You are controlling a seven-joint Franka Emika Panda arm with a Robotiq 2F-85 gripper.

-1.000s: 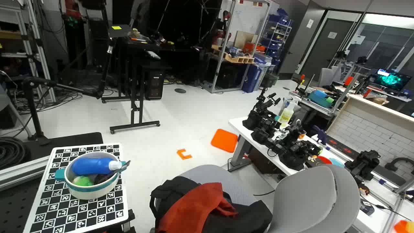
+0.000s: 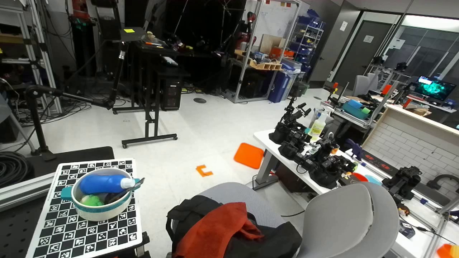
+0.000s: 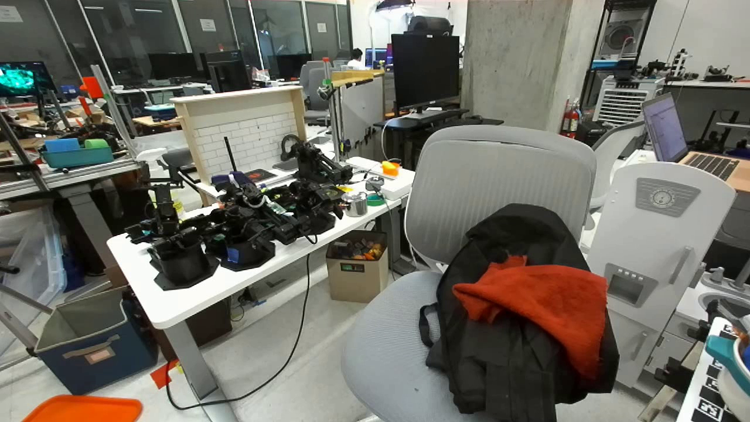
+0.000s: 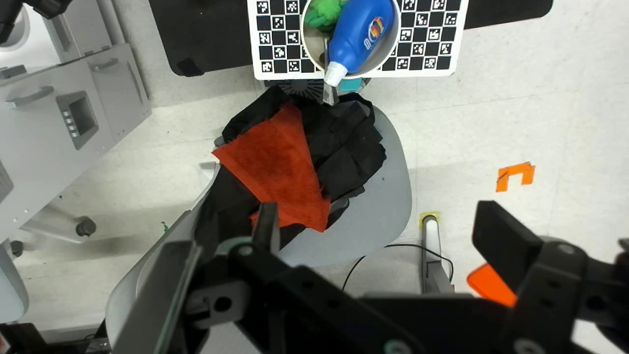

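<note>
My gripper stands open high over the chair, its two fingers wide apart and nothing between them. Below it, an orange-red cloth [image 4: 281, 159] lies draped over a black bag [image 4: 348, 162] on the grey chair seat [image 4: 386, 203]. A white pot with teal handles [image 2: 99, 211] rests on a checkered marker board [image 2: 114, 236]. Inside the pot are a blue bottle with a white cap [image 2: 103, 184], a green item [image 2: 92, 200] and something dark. In exterior view 2 only the pot's edge shows, at the right; my gripper is in neither exterior view.
A white table [image 3: 176, 302] carries several black robotic devices [image 3: 239, 239]. The grey chair back [image 3: 492, 169] rises behind the bag. A grey toy kitchen unit [image 3: 650, 232] stands beside the chair. Orange pieces [image 2: 249, 155] lie on the otherwise open floor between board and table.
</note>
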